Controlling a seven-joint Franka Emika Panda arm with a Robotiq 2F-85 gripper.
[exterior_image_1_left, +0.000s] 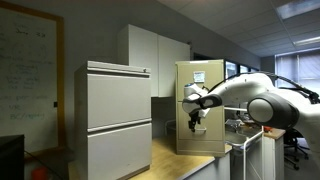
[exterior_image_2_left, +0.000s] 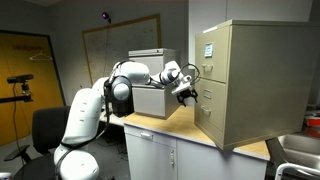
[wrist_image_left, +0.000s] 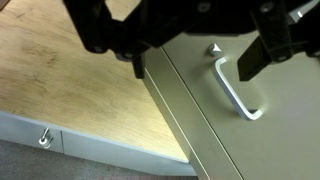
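A beige filing cabinet (exterior_image_1_left: 212, 141) with stacked drawers stands on the wooden counter. My gripper (exterior_image_1_left: 194, 124) is in front of its drawer faces. In the other exterior view, the gripper (exterior_image_2_left: 187, 98) hangs beside the cabinet's handle side. From the wrist, a pale metal drawer handle (wrist_image_left: 234, 92) crosses the view between and below the dark fingers, with a small square lock or knob (wrist_image_left: 214, 48) near one end. The gripper is open and the drawer handle shows between its fingers. Whether either finger touches the handle cannot be told.
A light grey drawer cabinet (exterior_image_1_left: 119, 118) stands on the same counter (exterior_image_2_left: 183, 123). White railing (exterior_image_1_left: 247, 127) runs beside the beige cabinet. Bare wood (wrist_image_left: 70, 75) lies below the gripper, ending at a grey counter edge.
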